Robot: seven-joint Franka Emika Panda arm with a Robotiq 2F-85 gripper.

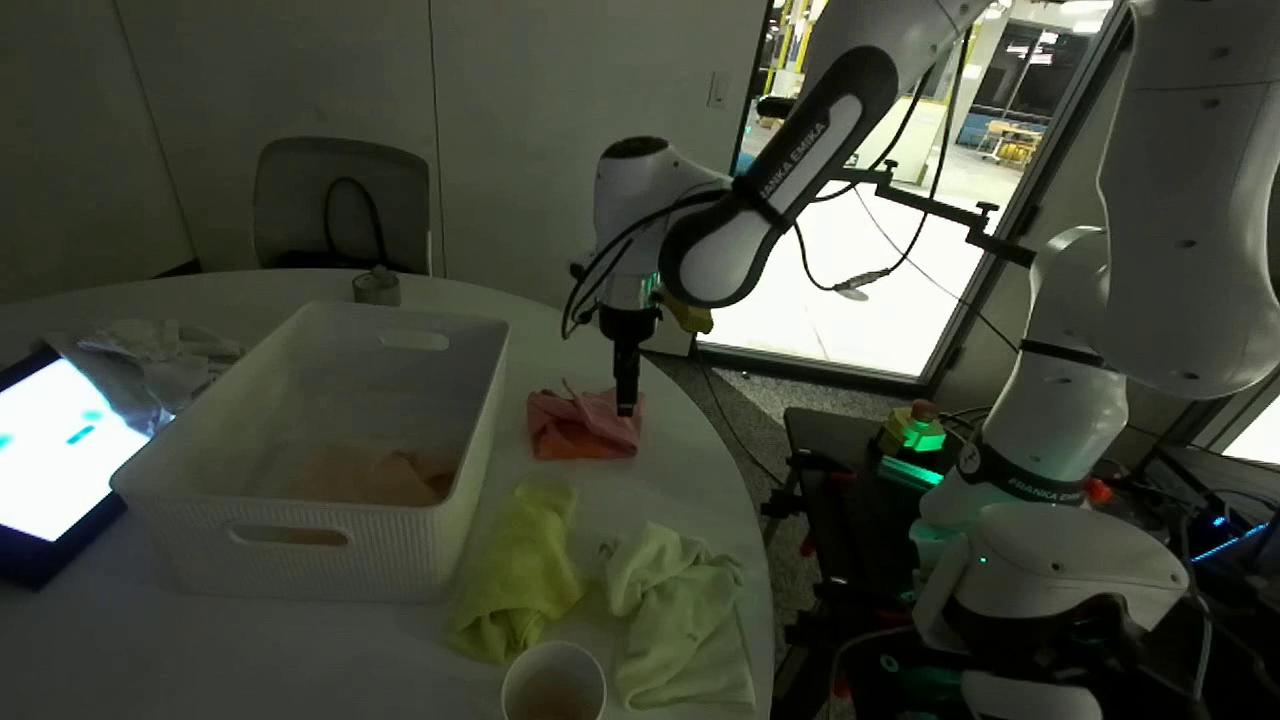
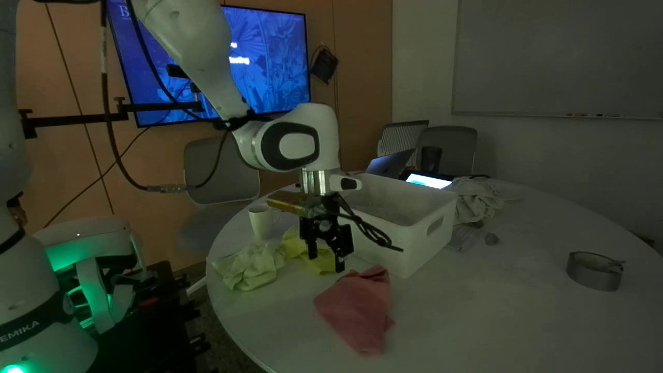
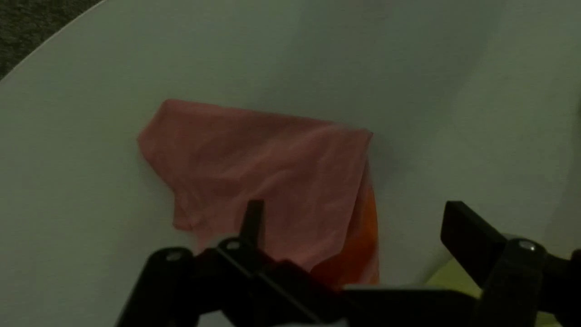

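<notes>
A pink-red cloth (image 1: 561, 428) with an orange patch lies crumpled on the round white table, to the right of the white bin in exterior view 1. Its folded shape fills the middle of the wrist view, where the cloth (image 3: 261, 169) shows spread below the fingers. My gripper (image 2: 325, 262) points down, low over the table beside that cloth. The fingers stand wide apart, and nothing is held between the two fingertips. Inside the white bin (image 1: 324, 564) lies an orange-pink cloth (image 1: 408, 476), partly hidden by the wall.
Near the bin lie a yellow cloth (image 1: 522, 570) and a pale green cloth (image 1: 678, 612). A white cup (image 1: 554, 684) stands at the front edge. A tape roll (image 2: 594, 271) sits on bare tabletop. A lit screen (image 1: 54, 450) is left of the bin.
</notes>
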